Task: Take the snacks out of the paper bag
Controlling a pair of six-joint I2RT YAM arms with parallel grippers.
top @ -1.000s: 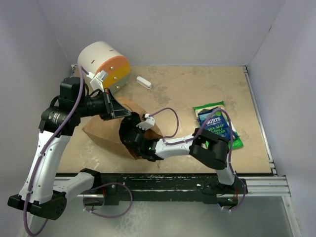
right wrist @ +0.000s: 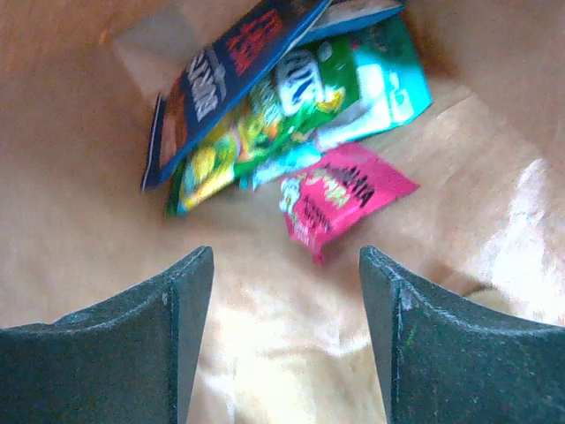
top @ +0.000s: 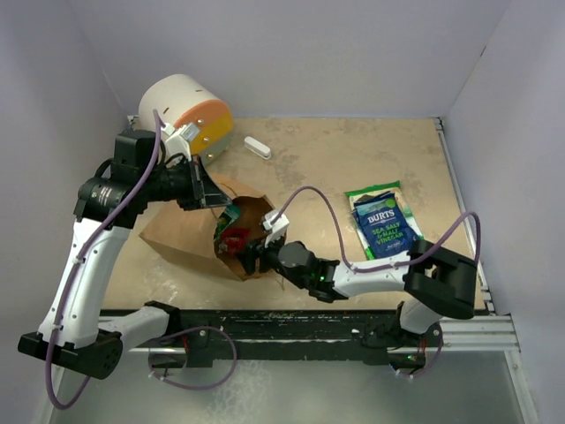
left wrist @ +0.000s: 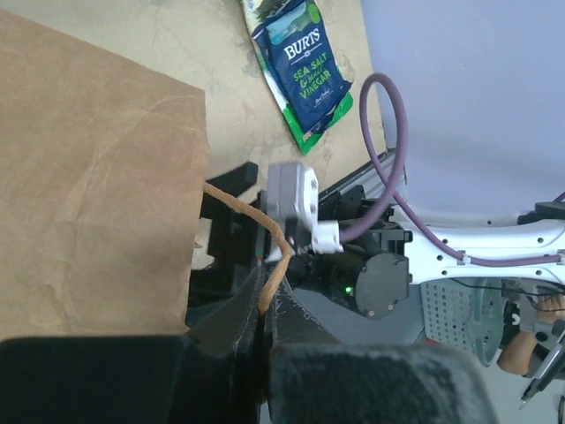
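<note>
The open paper bag (top: pixel 177 238) lies on its side at the left of the table. My left gripper is shut on the bag's twisted handle (left wrist: pixel 238 205), above the opening. My right gripper is at the bag's mouth, fingers apart with nothing between them. Inside, the right wrist view shows a dark Burts packet (right wrist: pixel 212 88), a green packet (right wrist: pixel 265 124), a light blue packet (right wrist: pixel 397 84) and a pink packet (right wrist: pixel 335 194).
A blue Burts packet (top: pixel 387 226) lies on a green one (top: pixel 368 191) at the right. A white and orange cylinder (top: pixel 185 106) and small white object (top: pixel 257 147) are at the back. The middle back of the table is clear.
My right gripper has drawn back toward the right from deep inside the bag, and the packets inside now show in the top view. The left arm has shifted slightly.
</note>
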